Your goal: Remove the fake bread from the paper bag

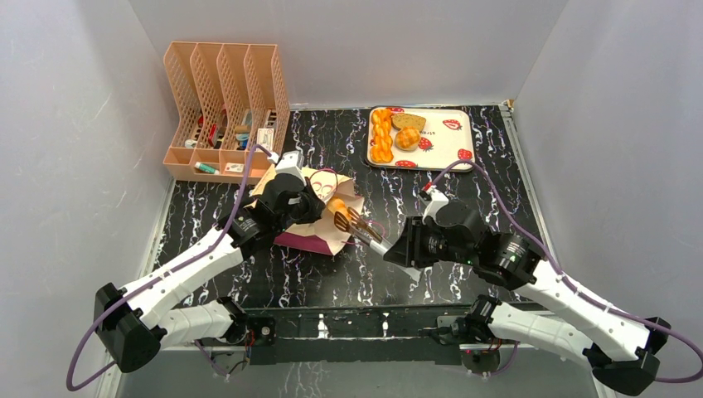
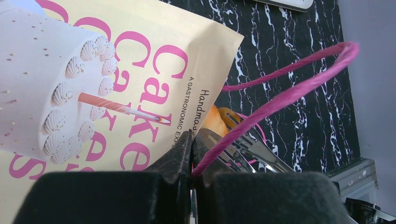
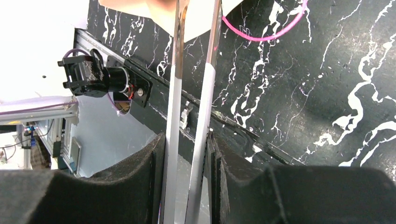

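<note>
A paper bag [image 1: 312, 243] lies on the dark marbled table, its mouth facing right. My left gripper is shut on the bag's edge, the pink handle crossing close to its fingers. My right gripper [image 1: 395, 254] is shut on metal tongs [image 3: 200, 135], whose two arms stand slightly apart. At the bag's mouth, an orange piece of fake bread [image 2: 214, 123] shows between the slotted tong heads; the bag's edge hides part of it. In the right wrist view the tong heads are cut off at the top.
A strawberry-patterned tray [image 1: 443, 149] at the back right carries several fake breads, with its right half bare. An orange slotted organiser [image 1: 222, 108] stands at the back left. Open table lies between bag and tray.
</note>
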